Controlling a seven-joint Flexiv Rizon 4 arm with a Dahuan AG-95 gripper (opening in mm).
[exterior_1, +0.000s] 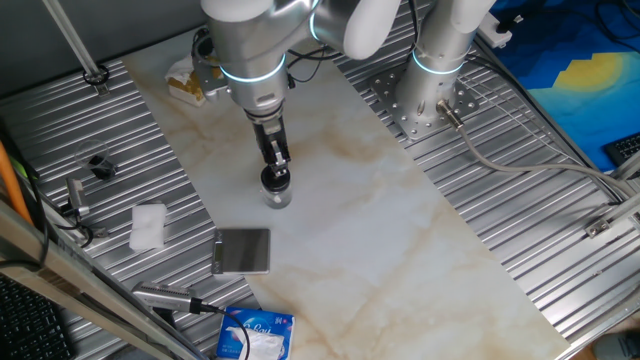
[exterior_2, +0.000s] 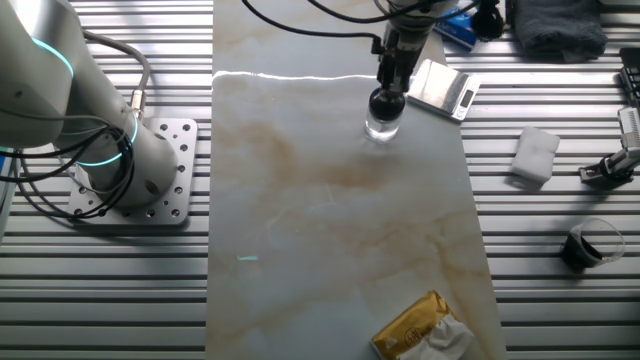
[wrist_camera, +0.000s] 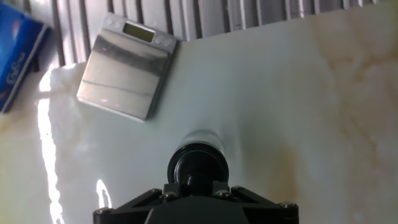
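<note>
A clear jar with a black lid stands upright on the marble-patterned board. My gripper is right above it, pointing down. In the wrist view its fingers come close together on both sides of the lid's small black knob, and it looks shut on it. Most of the jar's glass is hidden under the lid in that view. In the exterior views the jar's base appears to rest on the board.
A flat silver scale lies close to the jar, by the board's edge. A blue tissue pack, a gold tissue pack, a white block and a clear cup with dark contents lie farther off. Much of the board is bare.
</note>
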